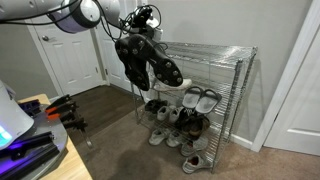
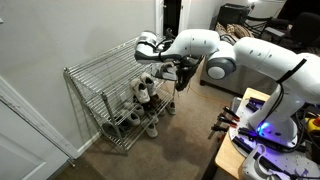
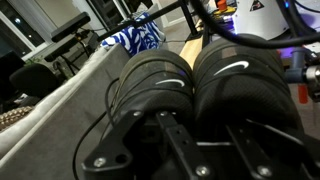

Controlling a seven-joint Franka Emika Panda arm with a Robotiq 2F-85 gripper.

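Note:
A pair of dark Nike shoes (image 3: 240, 72) fills the middle of the wrist view, heels side by side. My gripper is shut on the pair; its fingertips are hidden against the shoes. In exterior view 1 the dark shoes (image 1: 165, 70) hang in the air, soles partly toward the camera, in front of the left part of the wire rack (image 1: 222, 55). Exterior view 2 shows them as a dark shape (image 2: 184, 74) near the far end of the rack. Whether they touch the rack cannot be told.
Grey slides (image 1: 207, 102) lean at the right of the rack's middle shelf. Several pairs of shoes (image 1: 175, 138) stand on the lower shelves and floor. The rack's top shelf (image 2: 100, 72) looks mostly bare. A wooden table (image 1: 68, 165) stands near the robot base.

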